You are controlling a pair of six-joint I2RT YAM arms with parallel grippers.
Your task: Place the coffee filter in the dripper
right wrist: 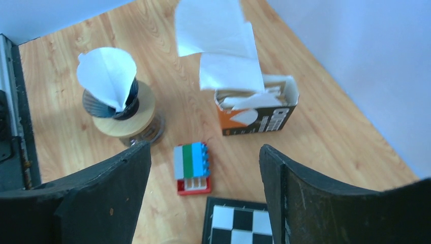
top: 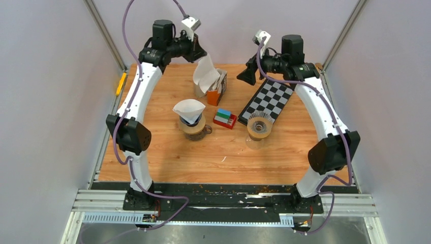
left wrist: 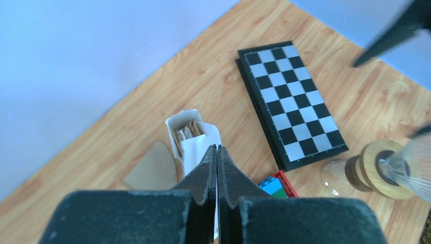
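Note:
My left gripper (top: pixel 204 54) is shut above the filter box (top: pixel 216 94), and a white coffee filter (top: pixel 205 73) hangs from its fingertips. In the left wrist view only slivers of paper show around the closed fingers (left wrist: pixel 206 175). Another white filter (top: pixel 189 109) sits spread in the dark dripper (top: pixel 191 122) on the left carafe. A clear ribbed dripper (top: pixel 259 122) on the right carafe holds no filter. My right gripper (top: pixel 247 78) is over the checkerboard's left side, its fingers (right wrist: pixel 124 175) apart and nothing between them.
A red tray with coloured blocks (top: pixel 225 118) sits between the two carafes. The checkerboard (top: pixel 267 101) lies at the back right. A brown flap (left wrist: pixel 152 168) lies beside the filter box. The front of the table is mostly clear.

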